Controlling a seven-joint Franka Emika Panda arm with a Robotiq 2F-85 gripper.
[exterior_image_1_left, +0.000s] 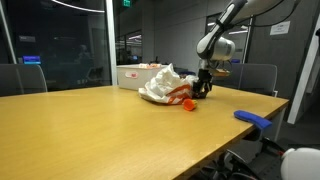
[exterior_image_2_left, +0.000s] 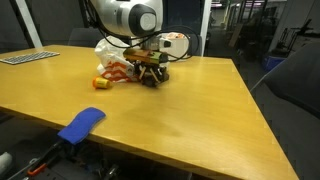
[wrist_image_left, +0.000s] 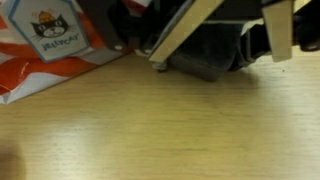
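At the far side of the table my gripper is low over the tabletop. A dark object shows between its two pale fingers in the wrist view, and the fingers are shut on it. What the object is cannot be made out. Right beside the gripper lies a crumpled white and orange bag, with a cat logo visible in the wrist view. A small orange item with a yellowish part lies on the table in front of the bag.
A blue flat item lies near the table edge by the robot's base. Behind the bag stands a white box. The wooden table is bare across a wide area. A keyboard-like grey item lies at the far left.
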